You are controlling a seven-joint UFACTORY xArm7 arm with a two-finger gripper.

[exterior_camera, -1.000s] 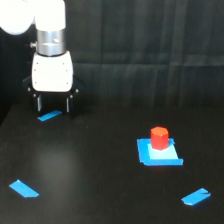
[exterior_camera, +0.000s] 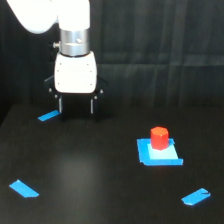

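A red block point(exterior_camera: 159, 137) rests on a white square point(exterior_camera: 168, 154) with a blue taped border, on the right side of the black table. My white gripper point(exterior_camera: 76, 98) hangs at the upper left, above the table, well apart from the block, its two dark fingers spread with nothing visible between them.
Blue tape strips lie on the table point(exterior_camera: 95, 190) at the left back point(exterior_camera: 49, 115), the front left point(exterior_camera: 24, 188) and the front right point(exterior_camera: 196, 196). The middle of the table is clear. A dark curtain hangs behind.
My arm has moved to the right, toward the middle of the view. The red block and tape have not moved.
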